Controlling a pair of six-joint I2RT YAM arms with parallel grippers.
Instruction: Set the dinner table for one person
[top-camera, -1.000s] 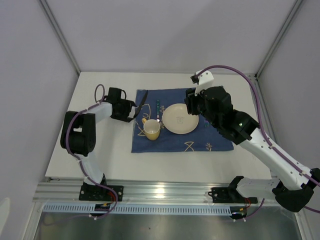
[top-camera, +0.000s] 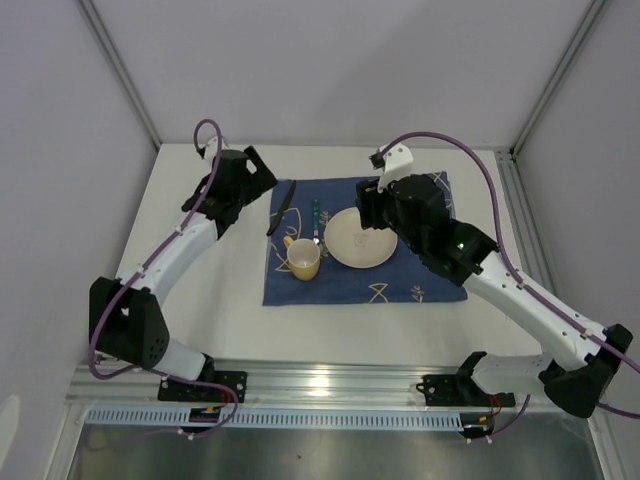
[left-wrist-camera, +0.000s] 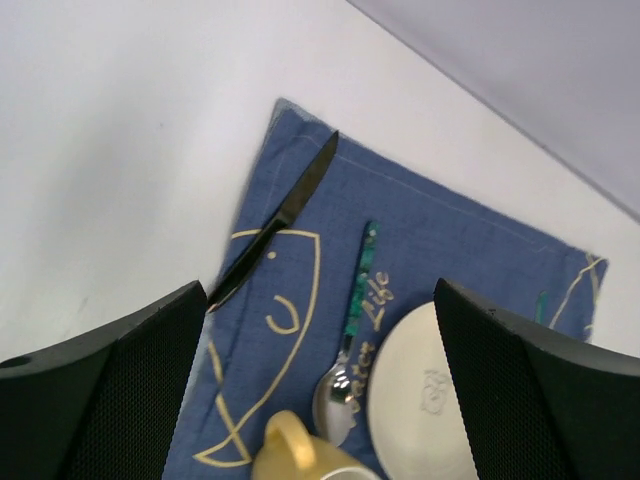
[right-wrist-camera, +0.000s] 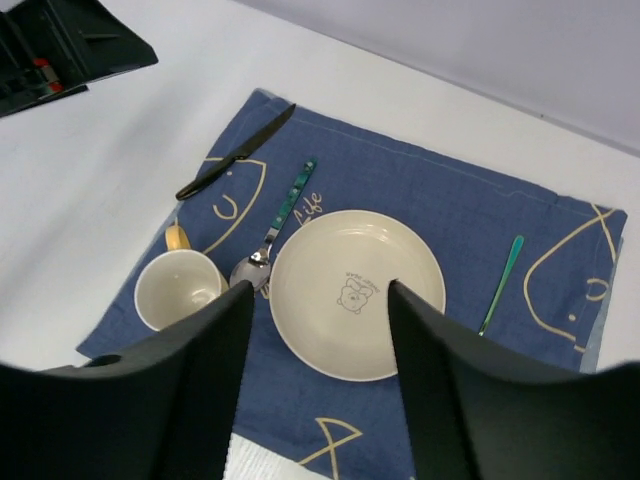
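A blue placemat (top-camera: 350, 292) holds a cream plate (top-camera: 360, 240), a yellow cup with a white inside, a green-handled spoon (right-wrist-camera: 252, 268) left of the plate, a dark knife (left-wrist-camera: 259, 243) near the left edge, and a thin green-handled utensil (right-wrist-camera: 505, 275) right of the plate. My left gripper (top-camera: 255, 170) is raised left of the mat, open with nothing between its fingers. My right gripper (top-camera: 371, 205) hangs over the mat's upper right part near the plate, its fingers apart and empty.
Bare white table surrounds the mat, widest on the left and along the front. Grey walls stand behind and at both sides.
The left arm has risen off the table beside the knife and is higher and further back. The right arm has shifted slightly left. The tableware looks unmoved.
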